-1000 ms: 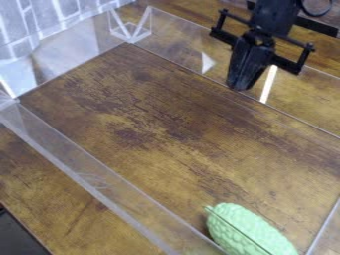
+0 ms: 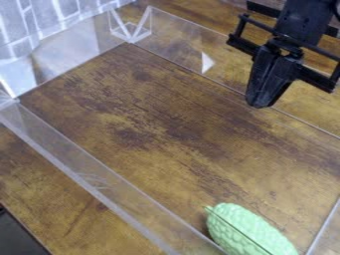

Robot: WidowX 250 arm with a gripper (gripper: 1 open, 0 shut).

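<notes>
My black gripper hangs over the back right of the clear-walled area, pointing down, shut with nothing visible between its fingers. A pale green, ridged oblong object lies on the wooden surface at the bottom right, well apart from the gripper and partly cut off by the frame's lower edge.
Low transparent walls border the wooden floor, whose middle and left are bare. A white, grid-patterned cloth or curtain is at the back left. A dark edge shows at the bottom left.
The gripper and arm have moved to the right and slightly toward the camera, ending a little lower in the picture. The green object has not moved.
</notes>
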